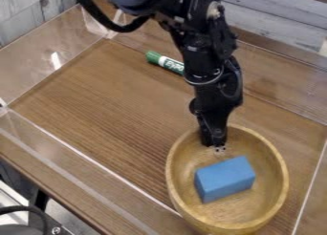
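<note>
The black robot gripper [213, 138] reaches down over the back rim of a round tan wooden bowl [189, 205]. Its fingers are low and close together, and whatever may be between them is too dark and small to make out. In the front half of the bowl lies a light blue block [225, 177]. Behind the arm, a green and white cylinder [165, 62] lies on the table, partly hidden by it.
The wooden table [96, 115] is clear on the left and centre. Clear low walls run along its edges, and black cables show at the lower left corner.
</note>
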